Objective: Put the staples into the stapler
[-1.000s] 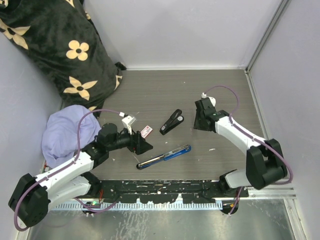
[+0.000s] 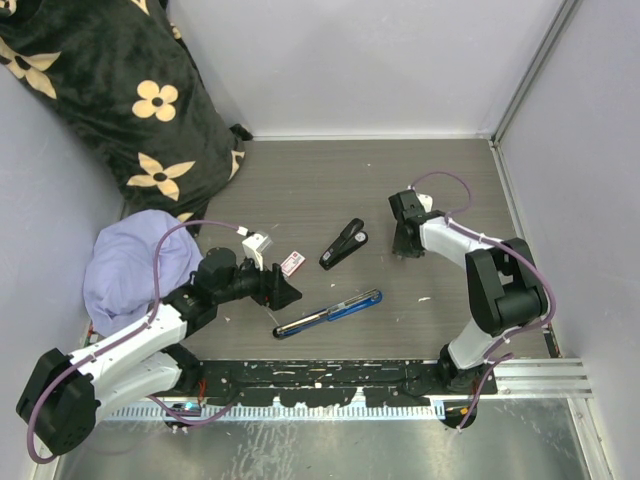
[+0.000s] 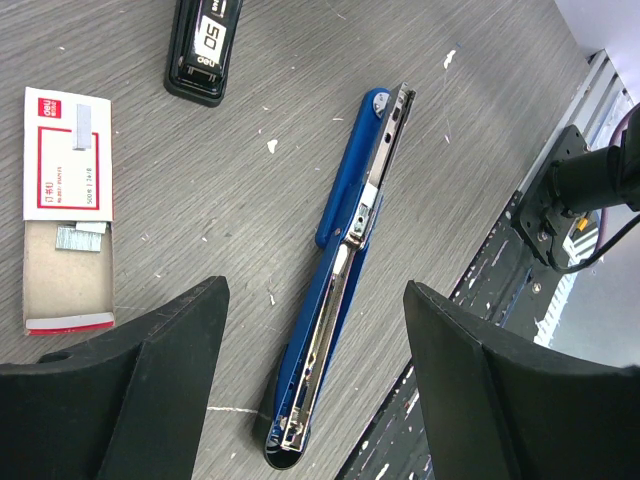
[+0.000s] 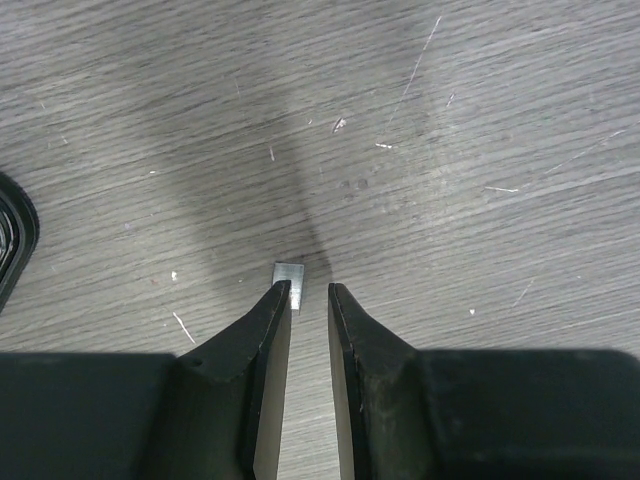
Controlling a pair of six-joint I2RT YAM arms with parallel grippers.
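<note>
The blue stapler (image 3: 330, 250) lies opened out on the table, its long metal channel exposed. My left gripper is above it with its fingers wide apart and nothing held. To the left, a red and white staple box (image 3: 68, 160) sits with its tray pulled out, and a few staples (image 3: 78, 238) show inside. On the table at the right, a small strip of staples (image 4: 290, 274) lies flat. My right gripper is right over it, fingers slightly apart; the left fingertip covers part of the strip.
A black stapler (image 2: 344, 244) rests mid-table, between the box and my right arm. A lilac cloth (image 2: 145, 262) and a dark flowered cushion (image 2: 150, 110) fill the left side. The back of the table (image 2: 330, 175) is clear.
My right arm has come down and inward, its gripper shifting little in the top view. My left arm stays almost still, and the staplers and box have not moved.
</note>
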